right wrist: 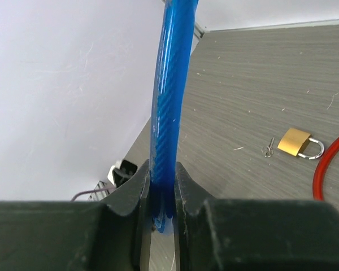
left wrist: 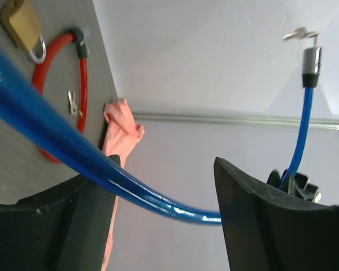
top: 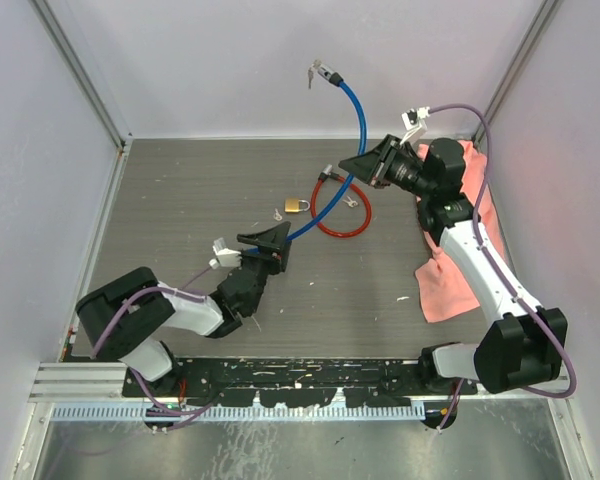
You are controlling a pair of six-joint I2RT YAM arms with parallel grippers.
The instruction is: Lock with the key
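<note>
A blue cable lock (top: 358, 110) arcs above the table. At its raised upper end is a silver lock head (top: 325, 70) with keys (top: 311, 76) hanging from it; both also show in the left wrist view, where the lock head (left wrist: 312, 61) points upward. My right gripper is shut on the blue cable (right wrist: 168, 96) partway along. The lower stretch of cable (left wrist: 101, 164) crosses my left gripper, whose fingers stand apart, the cable running between them toward one finger. The cable's other end is hidden around the left gripper in the top view.
A brass padlock (top: 296, 206) and a small key (top: 277, 215) lie on the table (top: 195, 190). Beside them is a red cable lock (top: 345, 234) with another key (top: 351, 202). A pink cloth (top: 445, 285) lies at right. The table's left side is clear.
</note>
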